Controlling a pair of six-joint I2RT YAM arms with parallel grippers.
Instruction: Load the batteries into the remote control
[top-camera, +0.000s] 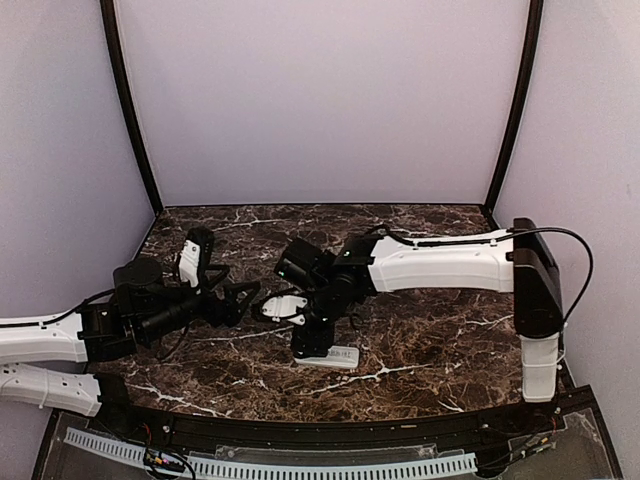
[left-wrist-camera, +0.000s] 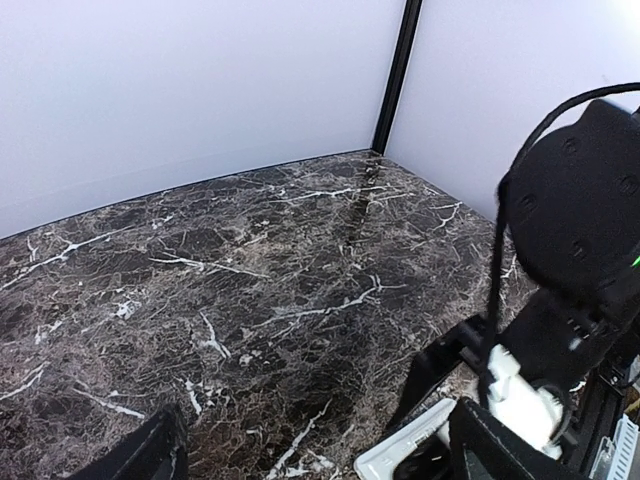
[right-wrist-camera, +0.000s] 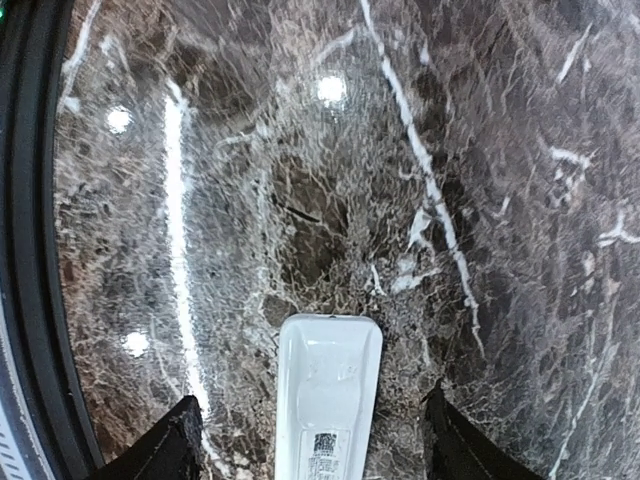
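Observation:
The white remote control (right-wrist-camera: 325, 385) lies on the dark marbled table. A small recess with dark and grey markings shows at the lower picture edge in the right wrist view; whether a battery sits there I cannot tell. Over the remote's left end in the top view stands my right gripper (top-camera: 312, 345), hiding part of it. Its fingers (right-wrist-camera: 165, 448) are spread to either side of the remote, apart from it. My left gripper (top-camera: 238, 302) hangs open and empty, left of the right one. Part of the remote (left-wrist-camera: 385, 458) shows beyond its right finger. I see no loose batteries.
The right arm (top-camera: 440, 268) reaches in low from the right across the table. A dark rail (top-camera: 330, 425) runs along the front edge. The back of the marbled table (top-camera: 330, 220) is clear, with pale walls around it.

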